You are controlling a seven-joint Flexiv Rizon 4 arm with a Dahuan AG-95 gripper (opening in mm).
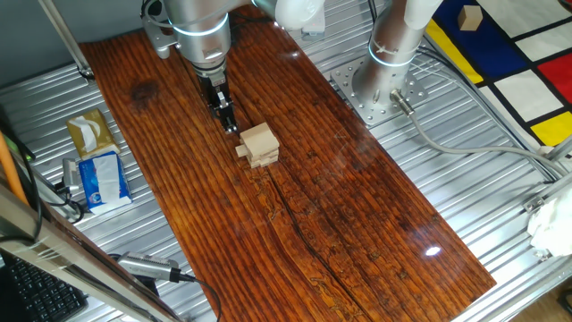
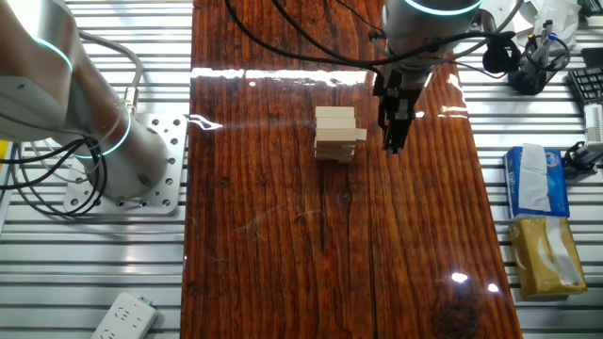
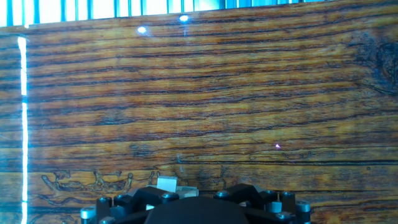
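A small stack of pale wooden blocks (image 1: 260, 140) stands on the dark wooden board (image 1: 357, 206). One block's end (image 1: 241, 151) sticks out from its side towards my gripper (image 1: 227, 129). Seen from the opposite side, the protruding end (image 2: 361, 135) lies just left of my gripper (image 2: 393, 141), with a narrow strip of board between them. My fingers point down beside the stack, apart from it. At the bottom of the wrist view, part of the pale blocks (image 3: 166, 183) shows past the dark gripper body; the fingertips are hard to make out there, and so is the gap between them.
A blue tissue pack (image 1: 105, 182) and a yellow one (image 1: 92, 134) lie off the board's edge. My own arm (image 1: 382, 76) rises from a base plate on the opposite side. Black cables (image 2: 311, 52) hang near my wrist. Most of the board is bare.
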